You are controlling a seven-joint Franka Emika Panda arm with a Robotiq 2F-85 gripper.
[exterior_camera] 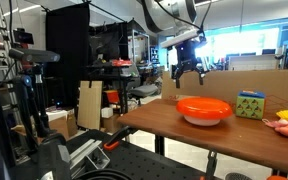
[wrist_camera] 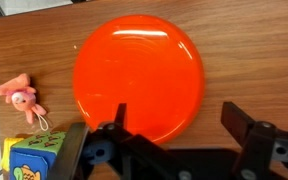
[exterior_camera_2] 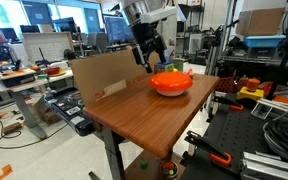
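Note:
On the wooden table sits a wide orange lid or plate (wrist_camera: 139,80), tilted a little on top of a white bowl (exterior_camera: 203,122) in exterior view 1. From the wrist view it hides whatever the bowl holds. Above it hangs my gripper, its two dark fingers spread far apart. Nothing is between the fingertips, and they touch nothing. In exterior view 2 the gripper (exterior_camera_2: 158,60) hovers over the back of the orange disc (exterior_camera_2: 171,79).
A blue, green and yellow box (exterior_camera: 250,104) stands behind the bowl, with a pink soft toy (wrist_camera: 22,96) beside it. The table's near part (exterior_camera_2: 139,122) is bare wood. Its front edge drops to the black base frame.

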